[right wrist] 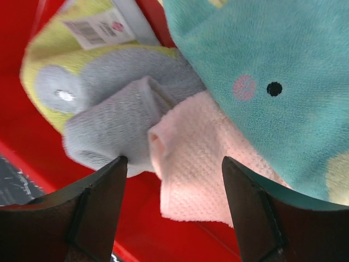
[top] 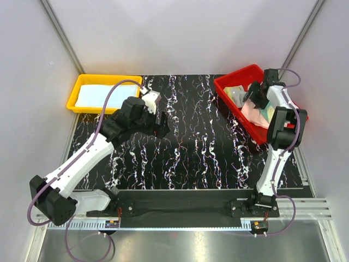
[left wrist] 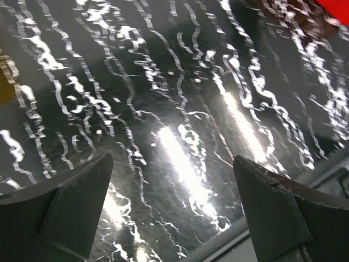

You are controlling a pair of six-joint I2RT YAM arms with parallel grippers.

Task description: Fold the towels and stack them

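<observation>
In the top view, a pale folded towel [top: 106,96] lies flat in the yellow bin [top: 73,99] at the far left. The red bin [top: 233,73] at the far right holds loose, crumpled towels. My right wrist view shows a grey and yellow towel [right wrist: 136,73], a pink towel [right wrist: 202,164] and a teal towel [right wrist: 240,38] there. Over them is my right gripper, fingers apart, with the pink towel visible below the gap and not clearly gripped. Above the bare table hangs my left gripper, open and empty.
Dark marbled table [top: 191,147] lies clear between the two bins. White walls close in at the back and both sides. The red bin stands at an angle, close to the right wall.
</observation>
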